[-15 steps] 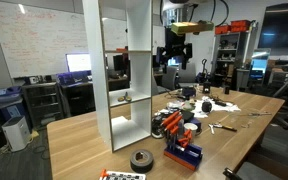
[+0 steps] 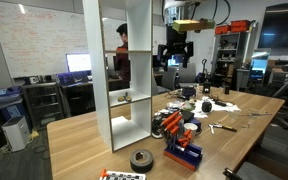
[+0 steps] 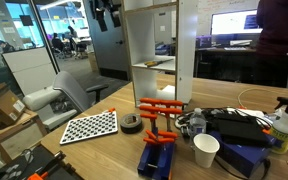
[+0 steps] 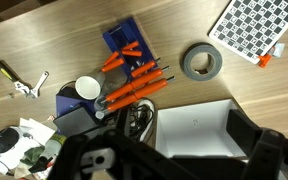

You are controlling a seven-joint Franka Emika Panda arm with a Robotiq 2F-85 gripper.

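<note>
My gripper [image 2: 174, 58] hangs high above the table, in front of the white shelf [image 2: 105, 80]. In the wrist view the gripper's dark fingers [image 4: 246, 132] stand wide apart; it is open, with nothing between them. Far below lie several orange-red handled tools [image 4: 134, 95] resting across a blue rack [image 4: 115, 38]. Beside them in the wrist view are a dark roll of tape [image 4: 187, 62] and a white mug [image 4: 87, 87]. Exterior view 2 shows the mug [image 3: 205, 152] upright, right of the rack.
A white checkerboard-patterned board [image 3: 88, 127] lies near the tape. Cables and dark devices [image 3: 239, 128] clutter the table beyond the mug, with a spray bottle [image 3: 285, 118] at the side. Small hand tools [image 4: 27, 88] lie apart. Bare wood shows around the tape.
The arm and gripper have shifted only slightly, high over the table. The table objects look unmoved.
</note>
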